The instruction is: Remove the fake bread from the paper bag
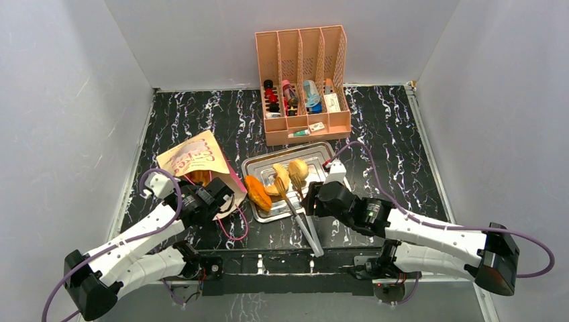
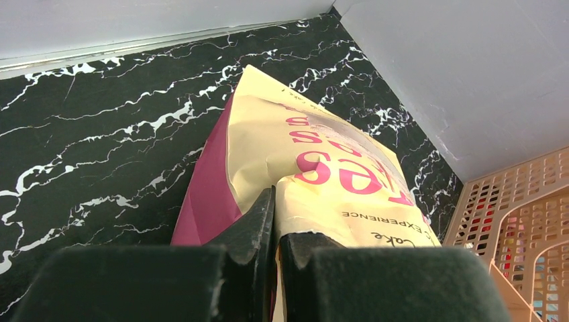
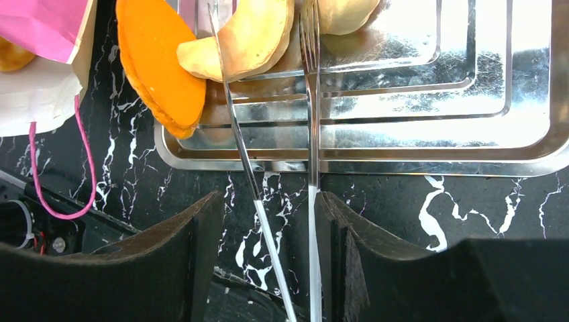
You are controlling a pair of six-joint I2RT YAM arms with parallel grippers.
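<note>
The paper bag (image 1: pixel 194 155) lies on its side at the left, its mouth facing the front. Golden-brown bread (image 3: pixel 12 56) shows inside it. My left gripper is shut on the bag's thin paper edge. On the metal tray (image 1: pixel 322 157) rest an orange bread (image 1: pixel 257 193), a curved pale bread (image 3: pixel 258 37) and a round bun (image 1: pixel 298 167). My right gripper stands part open around metal tongs (image 3: pixel 313 141), whose two arms are spread. One arm runs along the right finger; the other is clear of the left finger. The tong tips are over the breads.
An orange divided organizer (image 1: pixel 305 131) with small bottles and boxes stands at the back. Pink bag handles (image 3: pixel 87 161) loop out near the tray's left side. The marble-patterned counter is clear on the right.
</note>
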